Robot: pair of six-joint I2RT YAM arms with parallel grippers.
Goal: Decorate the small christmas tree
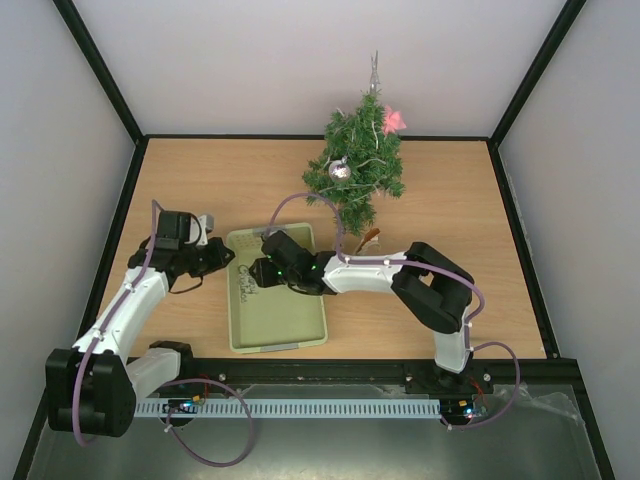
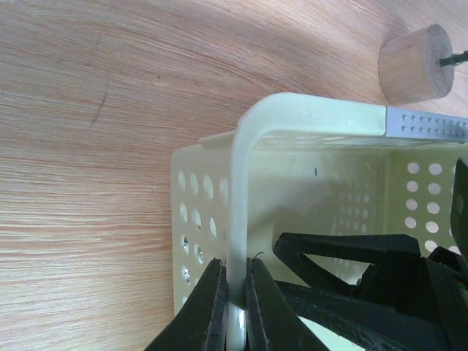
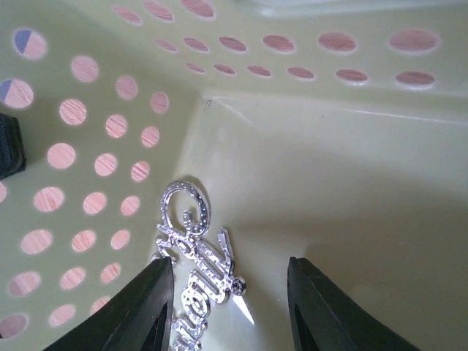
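A small green Christmas tree [image 1: 352, 170] stands at the back of the table, with a silver ball [image 1: 339, 170], a pink bow [image 1: 393, 121] and a silver topper [image 1: 374, 75] on it. The pale green basket [image 1: 280, 347] is gripped at its left rim by my left gripper, one finger on each side of the wall. Inside the basket a shiny silver ornament [image 3: 208, 259] lies along the perforated wall. My right gripper hangs over the basket floor by the ornament, its fingers apart and nothing held between them.
The tree's wooden base [image 2: 413, 66] stands just beyond the basket's far end. A brown item [image 1: 367, 241] lies to the right of the basket. Bare table [image 1: 460, 230] extends on the right and at the back left.
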